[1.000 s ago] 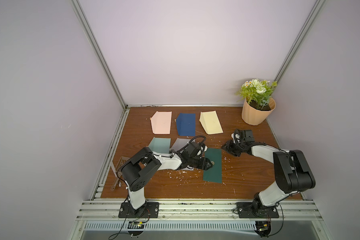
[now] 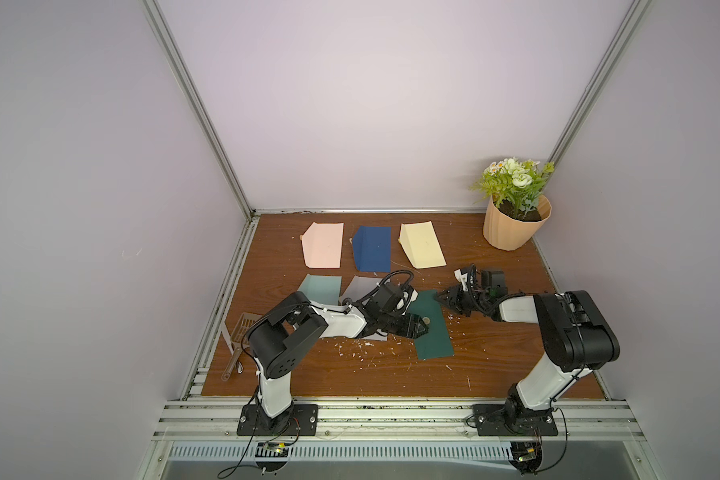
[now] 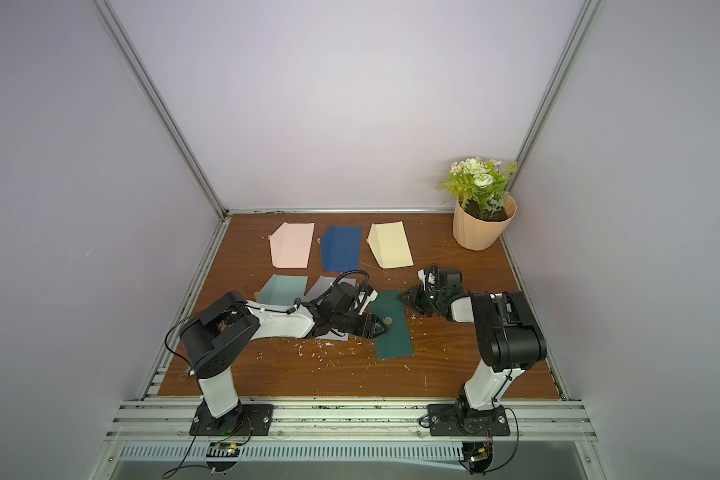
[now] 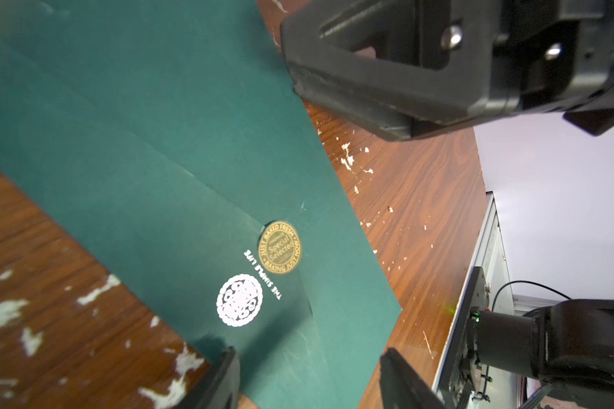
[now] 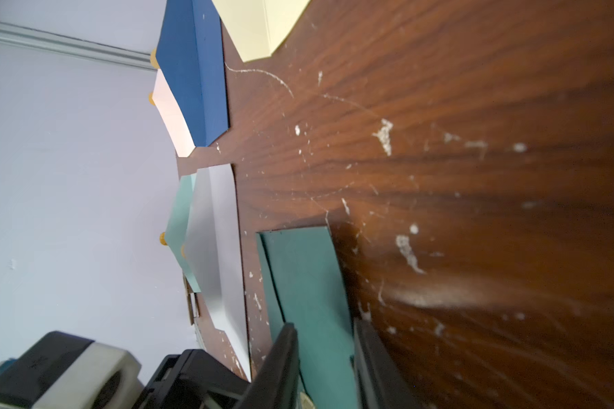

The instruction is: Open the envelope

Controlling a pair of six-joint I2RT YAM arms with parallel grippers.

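A dark green envelope (image 2: 434, 345) lies on the table between my two arms, its flap closed under a round gold seal (image 4: 279, 246). White print marks the flap beside that seal. My left gripper hovers over the envelope's left part, near the seal, its fingers apart with nothing seen held. Over at the envelope's right edge is my right gripper, with a gap between its fingers. In the right wrist view, green envelope shows between and beyond those fingers; whether they touch the edge cannot be made out.
Pink (image 2: 323, 245), blue (image 2: 373, 249) and cream (image 2: 423, 245) envelopes lie at the back with flaps raised. Pale green (image 2: 321, 288) and grey (image 2: 363, 285) ones lie beside the left arm. A flowerpot (image 2: 513, 228) stands back right, a spatula (image 2: 238, 344) front left.
The green envelope has turned slightly, its near end swinging right and its position shifting a little. My right gripper has moved left to its edge. The left arm has barely moved.
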